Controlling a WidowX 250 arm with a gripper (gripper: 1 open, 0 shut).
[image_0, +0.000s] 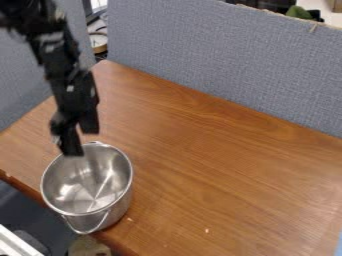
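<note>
A steel pot (87, 190) with a wire handle stands at the lower left of the wooden table, near its front edge. The black gripper (75, 130), blurred, is raised just above and behind the pot's back rim. Its fingers look apart, with nothing visible between them. The pot's bottom shows a pale, thin shape that is too unclear to identify.
Grey padded panels border the table at the back and left. The middle and right of the table are clear. A white object (16, 245) sits beyond the front-left edge.
</note>
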